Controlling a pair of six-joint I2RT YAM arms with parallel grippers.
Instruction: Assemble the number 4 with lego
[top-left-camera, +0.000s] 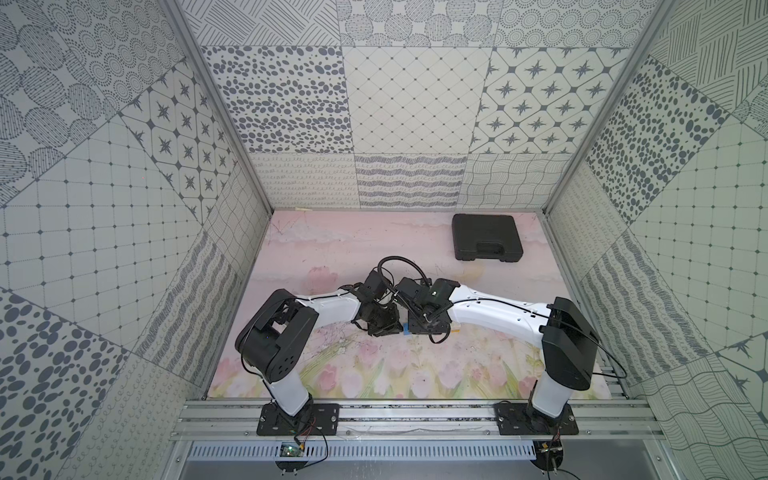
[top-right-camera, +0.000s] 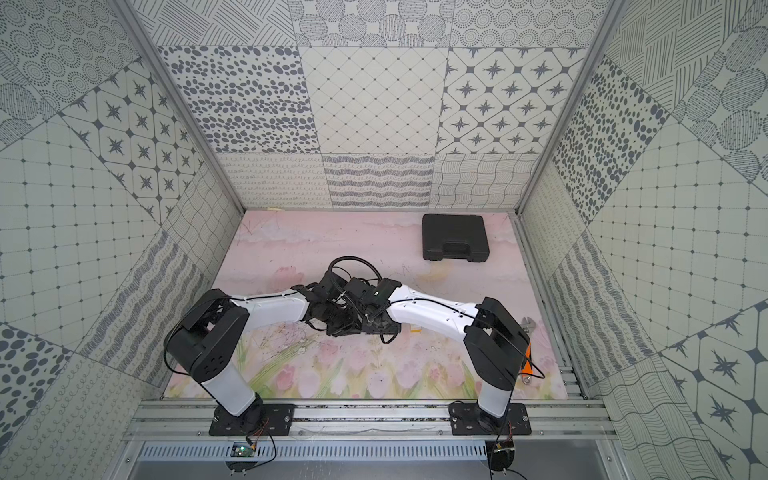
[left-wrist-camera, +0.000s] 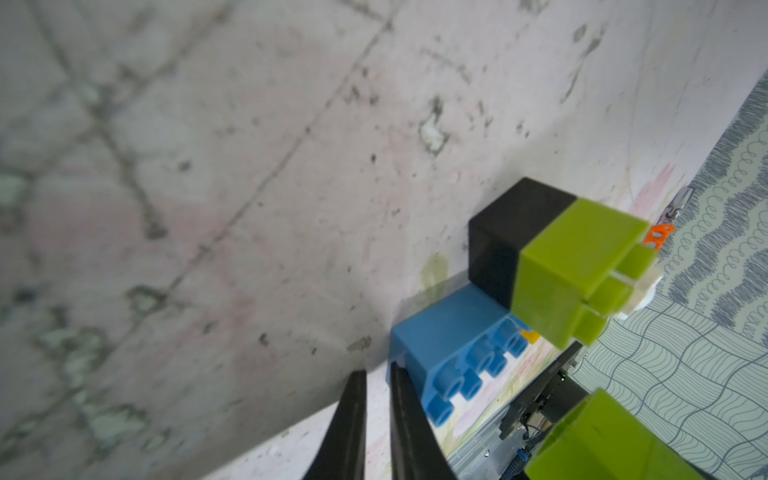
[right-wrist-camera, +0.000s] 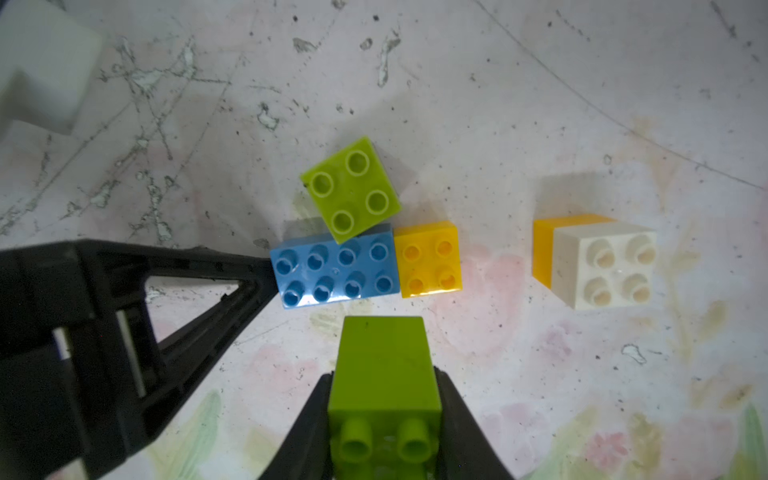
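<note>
In the right wrist view my right gripper is shut on a green brick. A blue brick lies end to end with a yellow brick; another green brick, above a black one in the left wrist view, touches the blue brick's far side. A white brick with yellow beneath stands to the right. My left gripper is low at the blue brick's end, its fingers part open with nothing clearly between them.
A white piece lies at the upper left in the right wrist view. A closed black case is at the back right. An orange tool lies at the right edge. The back of the table is clear apart from the black case.
</note>
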